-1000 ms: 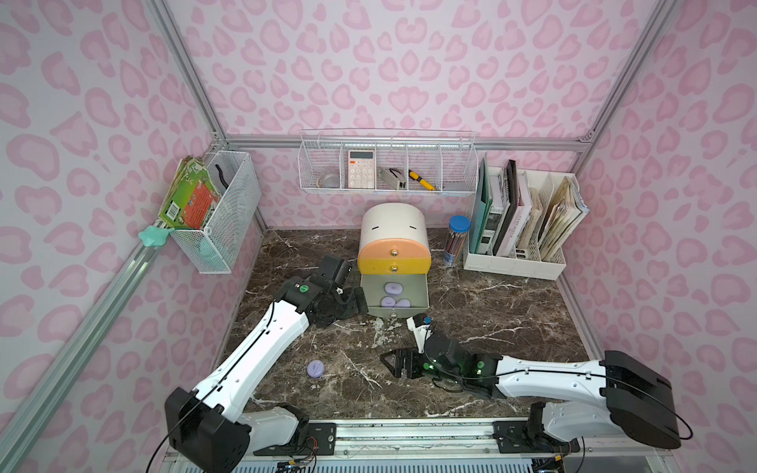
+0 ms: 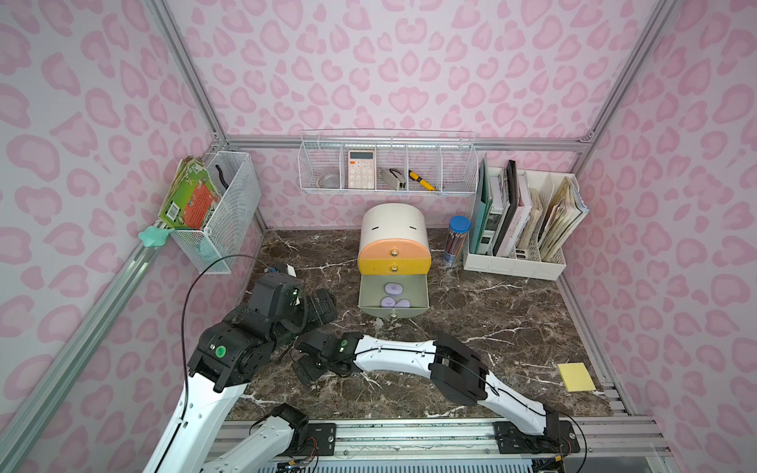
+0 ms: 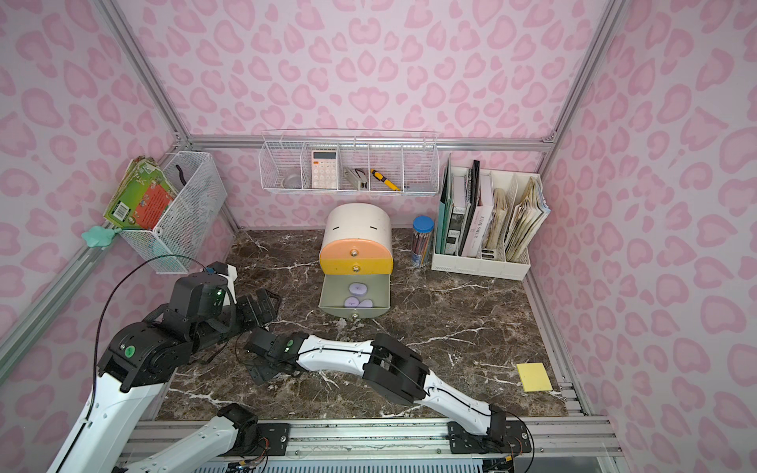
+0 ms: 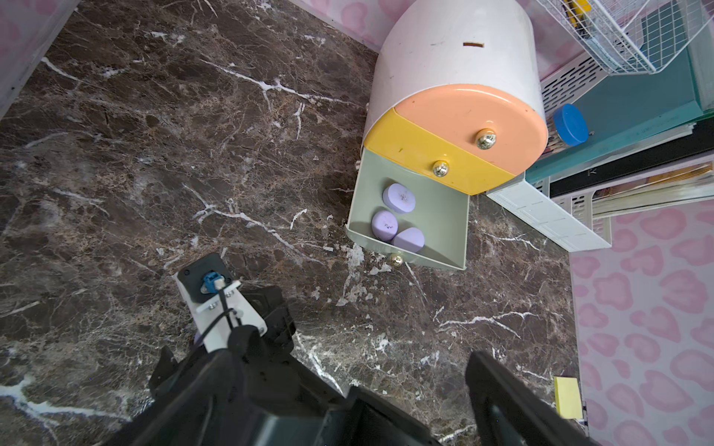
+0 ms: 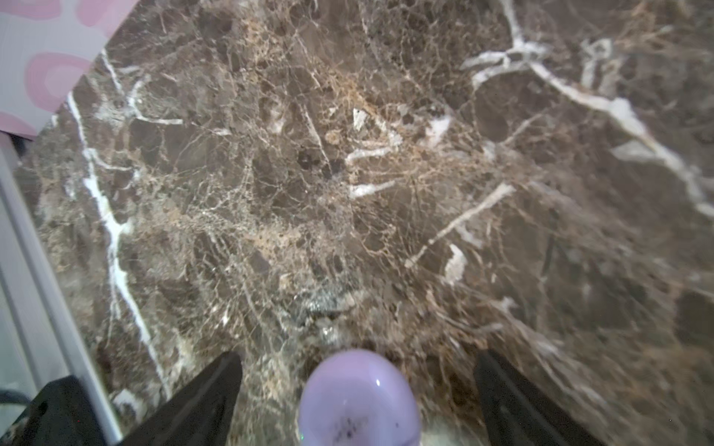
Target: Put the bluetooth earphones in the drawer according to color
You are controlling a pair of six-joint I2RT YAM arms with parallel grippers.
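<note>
A lone purple earphone case [image 5: 360, 405] lies on the marble tabletop, low in the right wrist view. Around it, one finger to each side and with clear gaps, stands my open right gripper; in both top views the arm hides this case. The drawer cabinet [image 2: 394, 224] has its orange and yellow drawers closed. Its grey-green bottom drawer [image 4: 446, 223] is pulled out, with three purple cases in it, one case [image 4: 399, 197] toward the back. My left gripper is open and empty, above the table left of the drawer.
My right arm [image 2: 394, 353] stretches across the front of the table, close by the left gripper. A pen jar [image 2: 456, 240] and a file holder [image 2: 512, 266] stand right of the cabinet. A yellow notepad [image 2: 576, 377] lies at right. The right-hand tabletop is mostly clear.
My right gripper has swept left across the table to the lone case, which it now covers in the top left view. The left arm has drawn back leftward, away from the drawer.
</note>
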